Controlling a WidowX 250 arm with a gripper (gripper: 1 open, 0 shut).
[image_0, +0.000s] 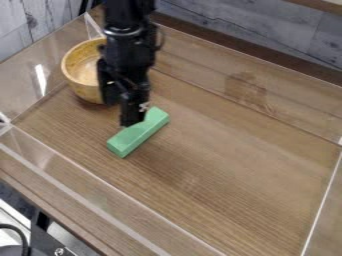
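Note:
My black gripper hangs from the top of the view at left of centre, over and in front of the yellow bowl and just above the green bar. Its fingers are dark and small, and stand apart. A green bar lies diagonally on the wooden table below it. The yellow bowl sits at the upper left, partly hidden behind the arm.
The wooden table is bare across the right and the front. Its rim and a grey wall run along the back, with dark cables at the lower left corner.

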